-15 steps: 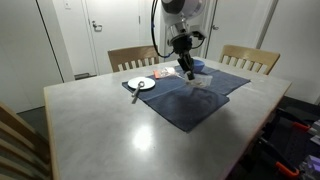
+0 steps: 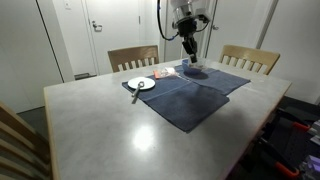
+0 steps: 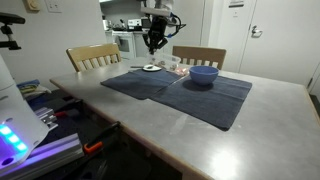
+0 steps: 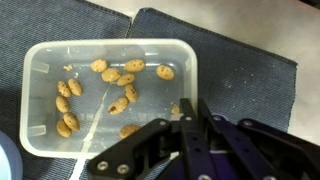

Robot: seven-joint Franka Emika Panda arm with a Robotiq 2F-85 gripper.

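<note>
A clear plastic container (image 4: 110,135) with several tan, peanut-like pieces (image 4: 125,80) in it fills the left half of the wrist view. At its right wall, my gripper is shut on the rim. The dark fingers partly hide that edge. In exterior view 2, the held container (image 3: 167,62) hangs above the far part of the table, just left of a blue bowl (image 3: 203,75). The gripper (image 2: 192,56) in exterior view 1 is raised near the same bowl; the clear container is faint there.
Dark cloth mats (image 2: 185,105) cover part of the white table (image 2: 90,130). A white plate (image 2: 141,84) lies at the mats' left, with a utensil (image 2: 137,95) near it. Chairs (image 2: 134,57) stand around the table. The table's left half is clear.
My gripper and the container have moved away from exterior view 1, toward the blue bowl, and have risen. The plate and mats stay where they were.
</note>
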